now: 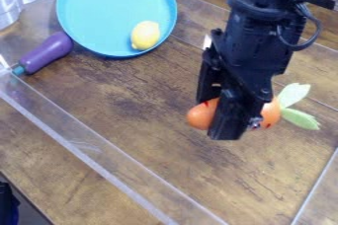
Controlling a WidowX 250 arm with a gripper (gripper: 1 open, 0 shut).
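Observation:
The black gripper is shut on an orange toy carrot with pale green leaves, held crosswise over the right-middle of the wooden surface. The carrot's tip sticks out left of the fingers and its leafy end out to the right; the fingers hide its middle.
A blue plate with a yellow lemon lies at the upper left. A purple toy eggplant lies left of it. A clear edge runs along the lower left. The lower middle of the wood is bare.

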